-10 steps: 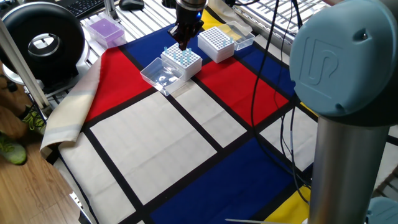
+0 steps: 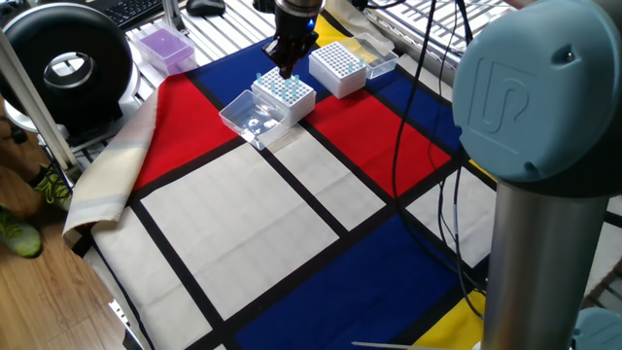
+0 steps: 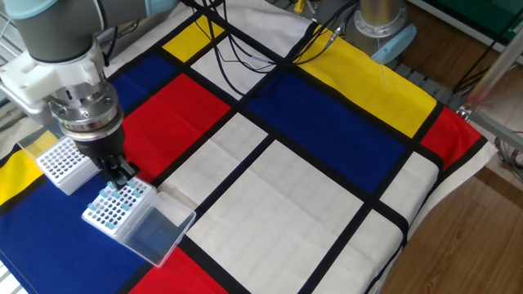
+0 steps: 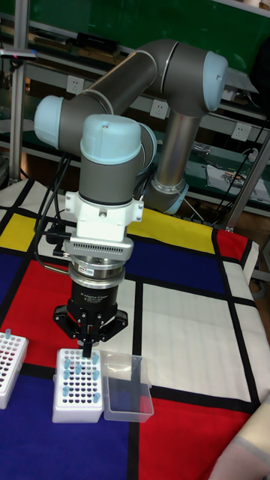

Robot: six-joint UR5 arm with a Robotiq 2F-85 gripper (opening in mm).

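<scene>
A white rack [image 4: 77,387] with a perforated top stands on the cloth, holding several pale blue tips [image 3: 110,224]. Directly over its far edge, my gripper [image 4: 86,353] points down with its fingertips at the level of the tips. The black fingers stand close together; whether a tip is between them is hidden. A second white rack [image 2: 337,68] sits beside the first, with a blue tip [image 4: 8,331] showing in one of its holes in exterior view 3.
Each rack has a clear open lid; the nearer lid [image 3: 160,230] lies against the first rack. A purple-topped box [image 2: 165,49] is at the back left. Black cables [image 2: 397,165] hang over the cloth. The patterned cloth's white middle [image 3: 274,212] is bare.
</scene>
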